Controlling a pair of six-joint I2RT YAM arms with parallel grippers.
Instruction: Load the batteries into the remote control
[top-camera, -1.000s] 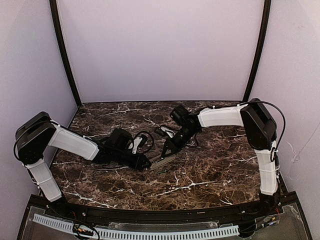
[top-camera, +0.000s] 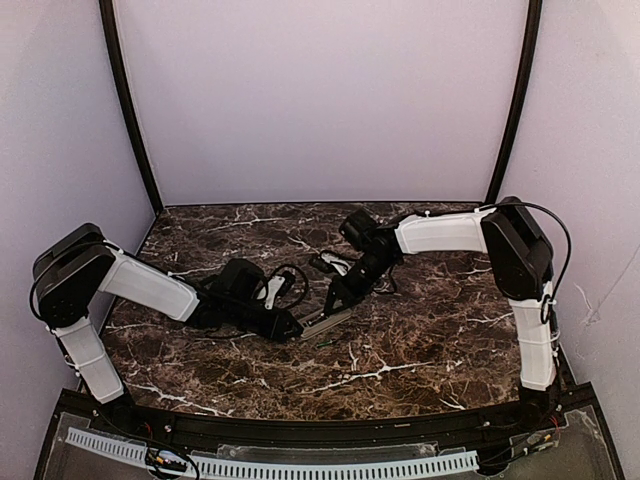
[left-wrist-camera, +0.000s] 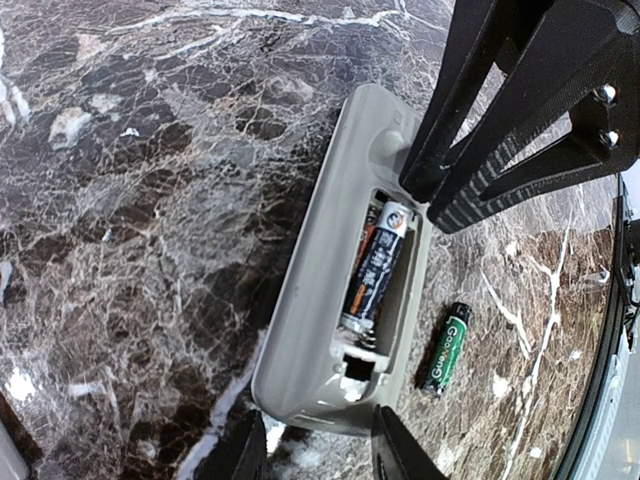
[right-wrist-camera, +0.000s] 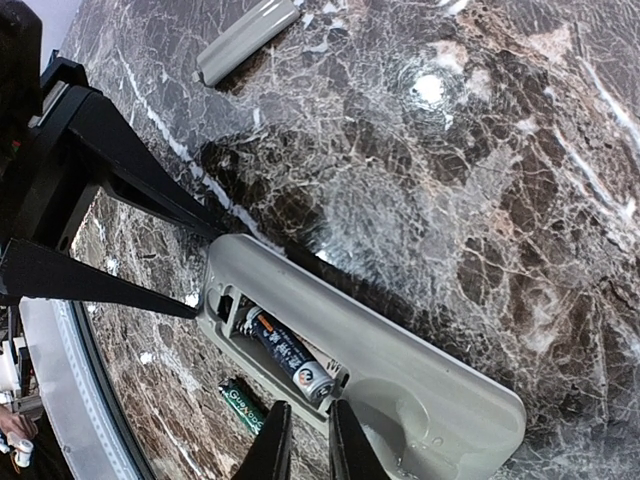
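The grey remote control (left-wrist-camera: 310, 280) lies on the marble table, its battery compartment facing up. A dark battery with a silver end sits in the compartment, slightly raised at one end, as the right wrist view (right-wrist-camera: 285, 350) also shows. My left gripper (top-camera: 292, 330) is at the remote's near end, its fingertips at that end in the left wrist view. My right gripper (top-camera: 333, 305) is over the other end, fingertips by the battery's raised end. Whether either grips anything is unclear. A green battery (left-wrist-camera: 445, 345) lies loose beside the remote.
A grey cover (right-wrist-camera: 245, 40) lies apart on the table, seen in the right wrist view. The table (top-camera: 440, 350) is otherwise clear around both arms.
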